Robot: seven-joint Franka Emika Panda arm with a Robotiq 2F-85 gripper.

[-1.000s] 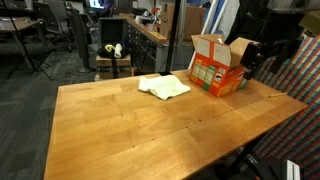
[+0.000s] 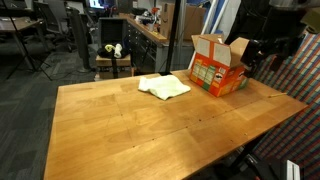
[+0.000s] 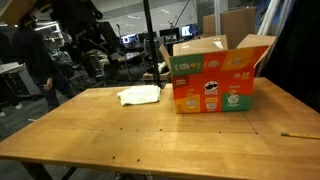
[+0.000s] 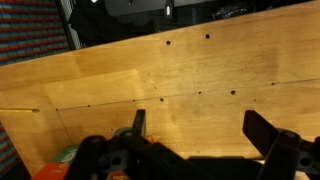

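My gripper stands open in the wrist view, its two dark fingers wide apart over bare wood with nothing between them. A white cloth (image 2: 163,87) lies flat on the wooden table (image 2: 110,130), toward its far side. In exterior view 2 the same cloth (image 3: 139,95) is left of a red, green and orange cardboard box (image 3: 212,83) with raised flaps. That box (image 2: 211,75) stands upright at the table's far right in exterior view 1. Part of the box (image 4: 68,155) shows at the bottom of the wrist view, partly hidden by the gripper.
A thin yellow pencil-like stick (image 3: 300,136) lies on the right side of the table. The middle and near parts of the tabletop are clear. Beyond the far edge stand a dark chair (image 2: 113,38) and cabinets.
The arm has stayed in about the same place in exterior view 1. The cloth and the box have stayed in place.
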